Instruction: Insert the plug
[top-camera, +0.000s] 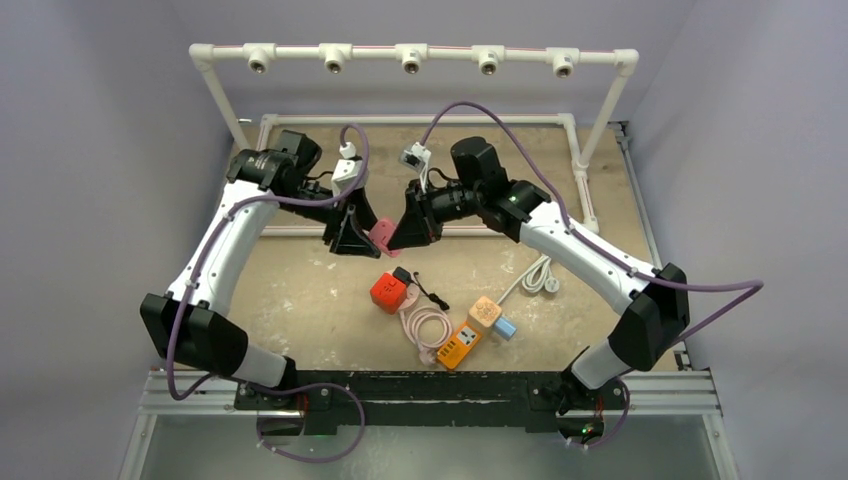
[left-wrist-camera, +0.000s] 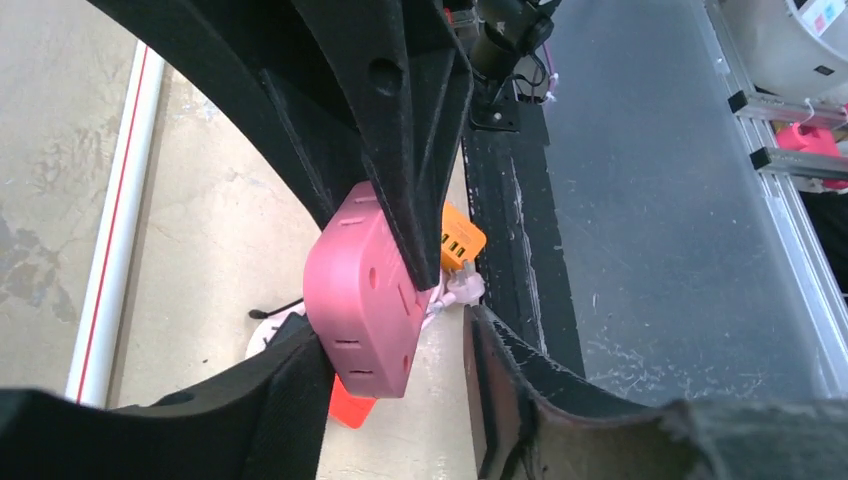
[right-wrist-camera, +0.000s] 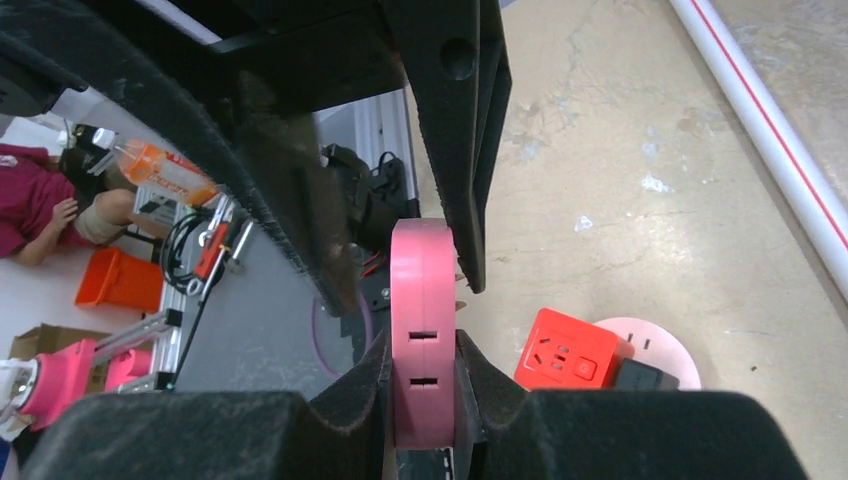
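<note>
A pink socket piece (top-camera: 384, 234) hangs in mid-air between both grippers. My right gripper grasps it from one end, a finger on either side in the right wrist view. My left gripper is at its other side, fingers apart around or just beside the pink piece; whether it touches is hard to tell. In the left wrist view the right gripper's black fingers reach down onto the piece from above.
Below lie a red cube socket (top-camera: 388, 292), a coiled pink cable (top-camera: 430, 325), an orange power strip (top-camera: 458, 346), a wooden-coloured cube (top-camera: 485, 312) and a white coiled cord (top-camera: 540, 280). A white pipe frame (top-camera: 450, 52) stands behind.
</note>
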